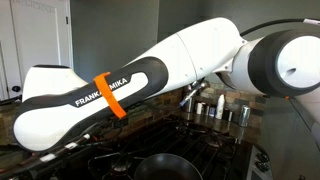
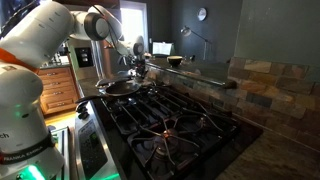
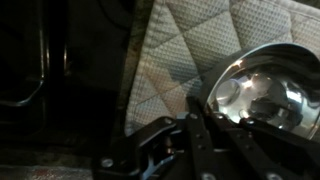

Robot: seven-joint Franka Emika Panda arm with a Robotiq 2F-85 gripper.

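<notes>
In the wrist view a shiny metal bowl [image 3: 275,90] lies at the right, over a pale quilted mat [image 3: 165,55]. The black gripper reaches in from the bottom edge and is shut on the bowl's near left rim, the wall passing between its fingertips. How deep the rim sits between them is too dark to tell. The gripper is out of frame in exterior view 1, where only the white arm [image 1: 185,60] shows. Neither the bowl nor the fingers can be made out clearly in exterior view 2.
A dark pan [image 1: 168,168] stands on the black gas stove [image 2: 165,135]. Bottles and cans [image 1: 220,108] line the back by the tiled wall. A dark surface [image 3: 85,80] lies left of the mat.
</notes>
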